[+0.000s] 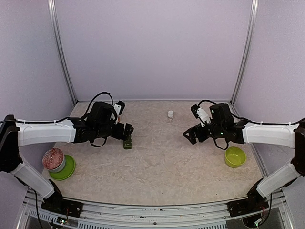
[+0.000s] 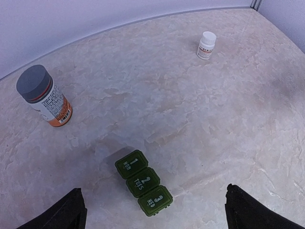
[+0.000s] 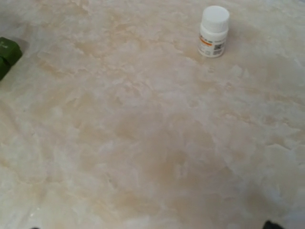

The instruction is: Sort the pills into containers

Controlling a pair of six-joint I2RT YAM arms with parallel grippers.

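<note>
A green pill organizer with three lids marked MON, TUES and WED lies closed on the table. My left gripper is open above it, its two dark fingers far apart with nothing between them. In the top view the left gripper covers the organizer's far end. A small white bottle stands upright near the back middle. A larger bottle with a grey cap stands beyond the organizer. Right of centre hovers my right gripper, open and empty, short of the white bottle. No loose pills show.
A yellow-green bowl sits at the right. On the left, a bowl with reddish contents rests on a green plate. The table's middle and front are clear.
</note>
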